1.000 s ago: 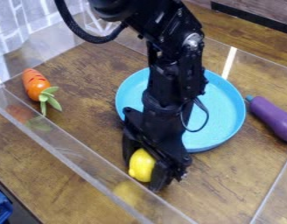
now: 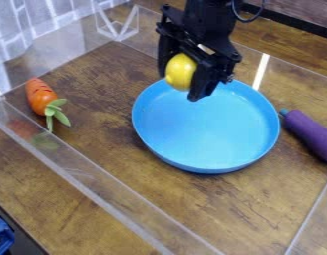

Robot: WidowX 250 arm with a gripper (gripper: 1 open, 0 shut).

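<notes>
The black gripper (image 2: pixel 186 62) hangs above the back part of a blue plate (image 2: pixel 203 134), shut on a yellow object (image 2: pixel 179 72) that is partly hidden by the fingers. An orange toy carrot (image 2: pixel 44 96) with green leaves lies on the wooden surface at the left. A purple toy eggplant (image 2: pixel 307 134) lies at the right, beside the plate.
A clear plastic barrier (image 2: pixel 100 189) runs diagonally across the lower left, with a dark blue object (image 2: pixel 4 239) in the corner beyond it. The wooden surface between carrot and plate is clear.
The gripper has moved from the near edge of the wooden surface toward the back and up, carrying the yellow object from in front of the plate to above its back part.
</notes>
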